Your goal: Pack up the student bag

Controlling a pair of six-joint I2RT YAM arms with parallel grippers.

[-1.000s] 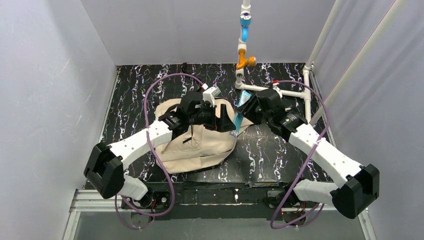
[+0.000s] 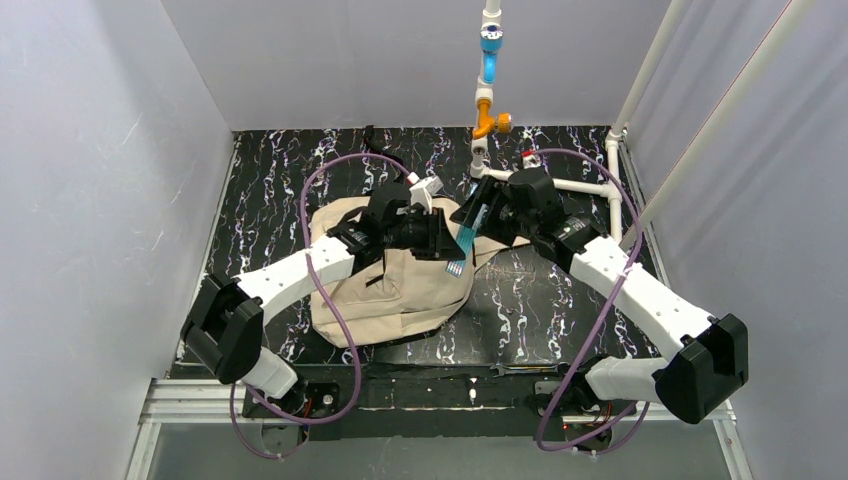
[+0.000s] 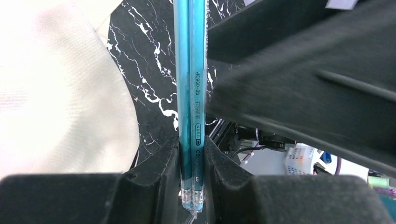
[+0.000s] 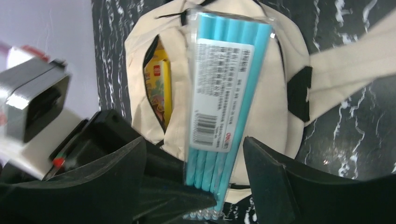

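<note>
A clear-wrapped pack of light blue pencils [image 4: 219, 93] with a white barcode label is held above the beige bag [image 2: 420, 295]. In the left wrist view my left gripper is shut on this pack near its lower end, a finger on either side. My right gripper stands open around the pack in the right wrist view, its fingers spread to both sides. From above, the two grippers face each other across the pack, over the bag's right edge. Through an opening in the bag, a yellow box [image 4: 160, 79] shows inside.
The bag's strap [image 4: 355, 60] runs off to the right over the black marbled table [image 2: 530, 310]. White pipes [image 2: 613, 180] stand at the back right. A wrench [image 2: 525, 369] lies by the front edge. Right of the bag, the table is mostly bare.
My left gripper, open a second ago, has shut on the pack's lower end. My right gripper has gone from shut on the pack to open. Both grippers have come closer together.
</note>
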